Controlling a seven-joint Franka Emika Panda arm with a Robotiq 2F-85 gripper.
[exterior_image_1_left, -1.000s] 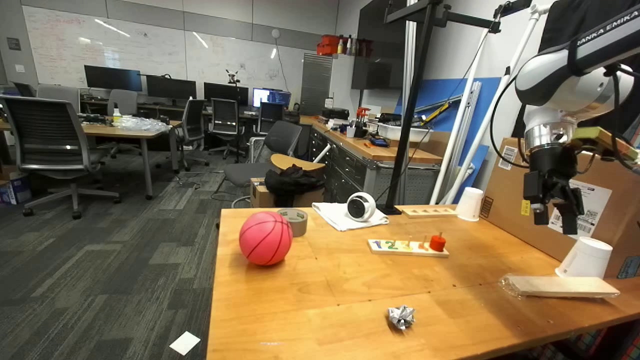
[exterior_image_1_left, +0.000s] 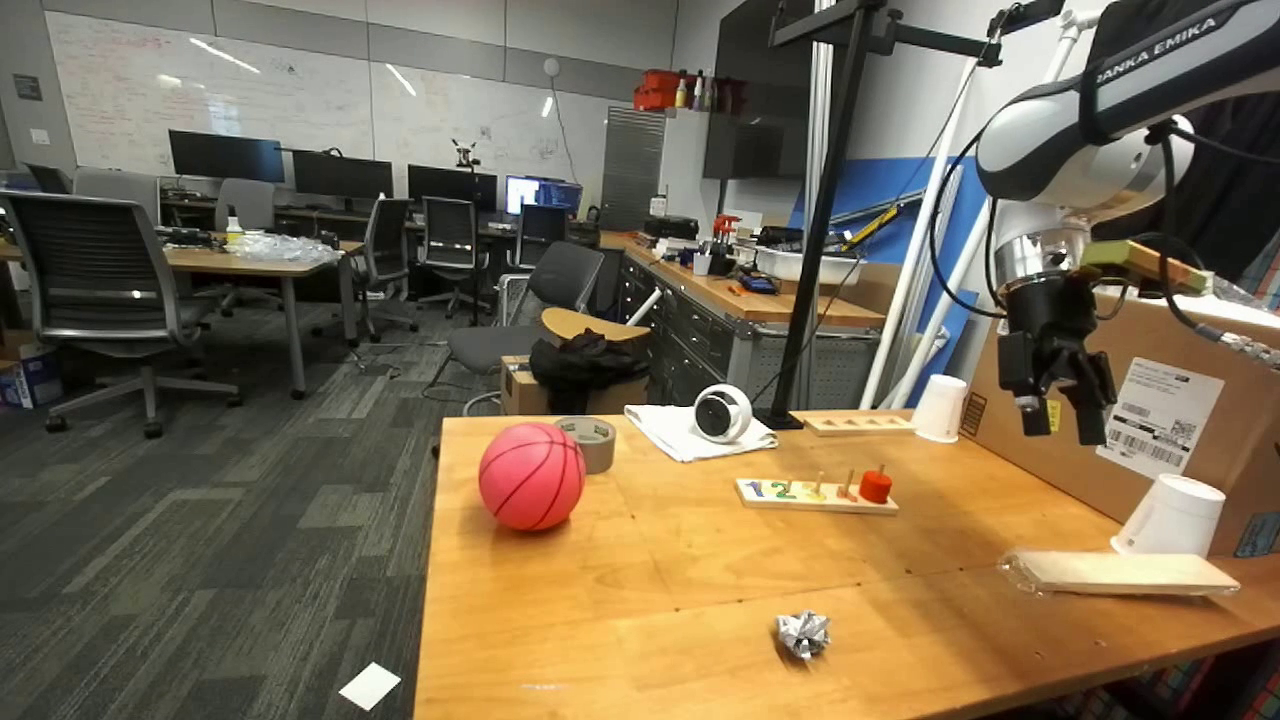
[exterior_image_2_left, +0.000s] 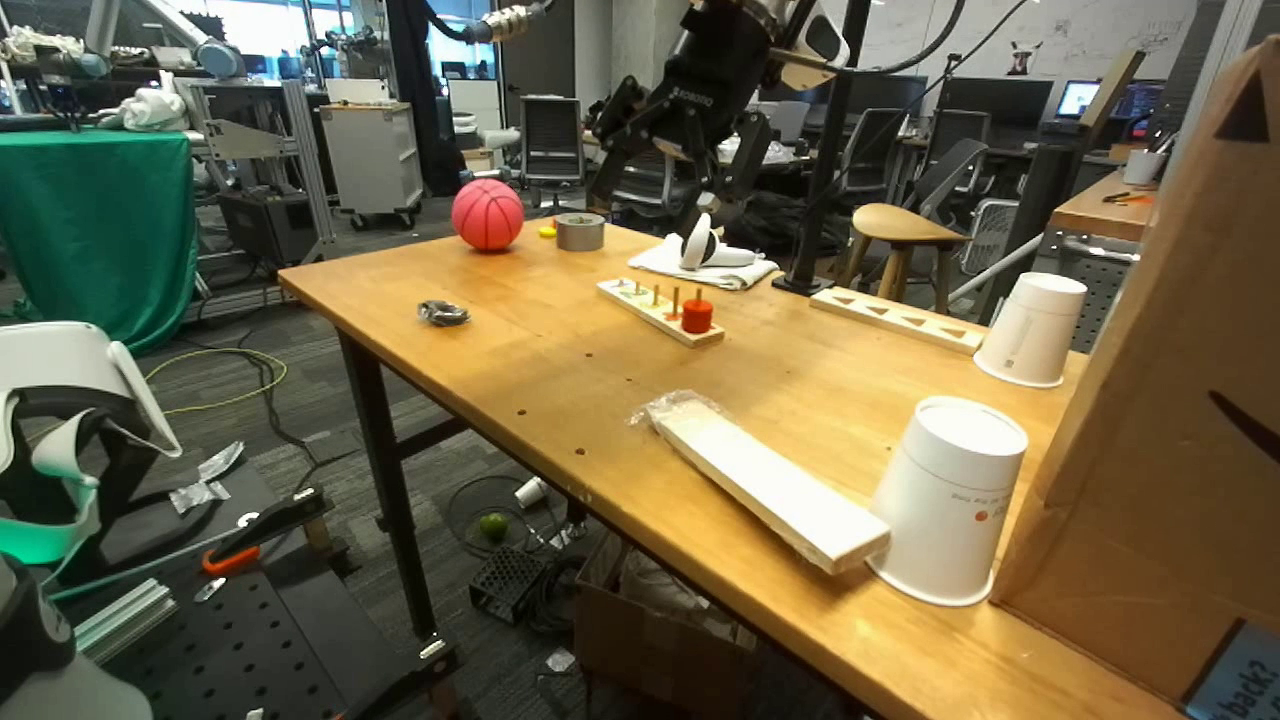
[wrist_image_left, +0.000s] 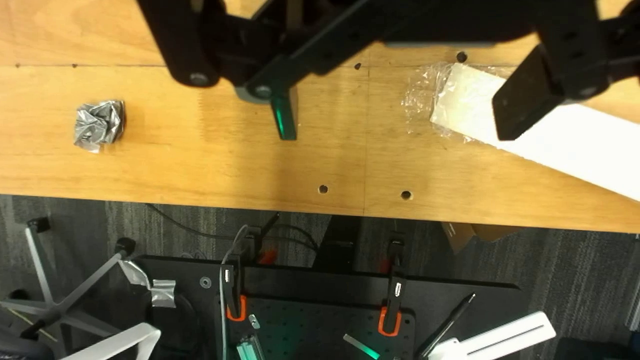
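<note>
My gripper (exterior_image_1_left: 1064, 433) hangs in the air above the table, open, with nothing between its fingers. In the wrist view the two fingers (wrist_image_left: 520, 99) stand wide apart over bare wood. A crumpled silver ball (wrist_image_left: 99, 125) lies left of them, near the table edge. On the right, a pale wrapped board (wrist_image_left: 549, 138) lies partly beneath one finger in the picture. A number peg board (exterior_image_1_left: 817, 496) with a red piece (exterior_image_1_left: 876, 486) on its end peg sits mid-table. The pink ball (exterior_image_1_left: 531, 476) rests at the far left, beside a tape roll (exterior_image_1_left: 588, 444).
Two upturned white cups (exterior_image_2_left: 951, 498) and a large cardboard box (exterior_image_1_left: 1110, 408) line the right side. A white round device (exterior_image_1_left: 722, 414) sits on a folded cloth (exterior_image_1_left: 684, 434) by the black pole (exterior_image_1_left: 818, 228). The table's middle is largely clear.
The arm and gripper have moved left and slightly up in exterior view 1, away from the cup beside the wrapped board. The objects on the table look unchanged.
</note>
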